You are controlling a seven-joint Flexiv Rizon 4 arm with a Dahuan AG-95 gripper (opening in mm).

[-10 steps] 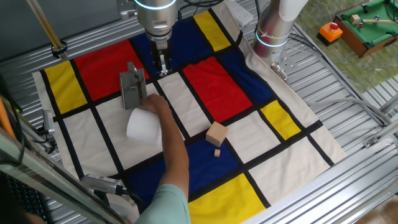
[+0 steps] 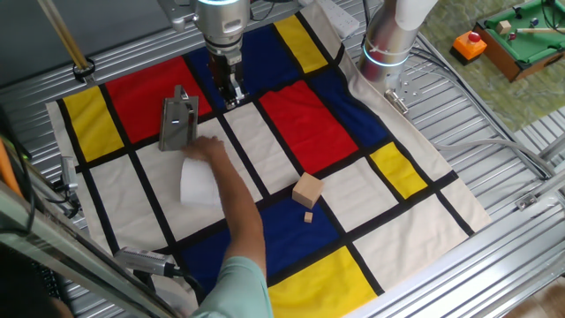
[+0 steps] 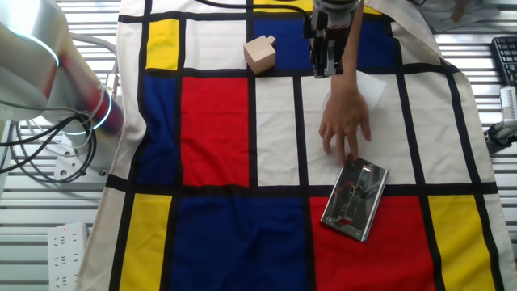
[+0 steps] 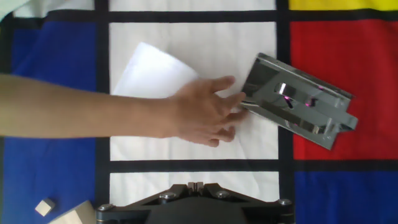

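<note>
A flat grey metal holder (image 2: 179,122) with a small tab lies across a white and a red patch of the cloth; its shiny face shows in the wrist view. Beside it is a white roll or piece of paper (image 2: 199,183), partly covered by a person's hand (image 4: 208,112). That hand reaches to the near edge of the metal holder (image 4: 298,99). My gripper is above the cloth, its fingertips together and nothing visible between them. In exterior view 1 the gripper (image 2: 233,95) hangs apart from the holder, to its right.
A wooden cube (image 2: 307,189) and a tiny wooden block (image 2: 308,216) sit near the blue patch. The person's forearm (image 2: 243,212) crosses the cloth. Bare cloth (image 2: 309,132) spreads to the right, up to my own arm (image 2: 388,49).
The metal holder has shifted left and now lies a little apart from where it was. The person's hand has moved slightly left over the white paper. My gripper has hardly moved.
</note>
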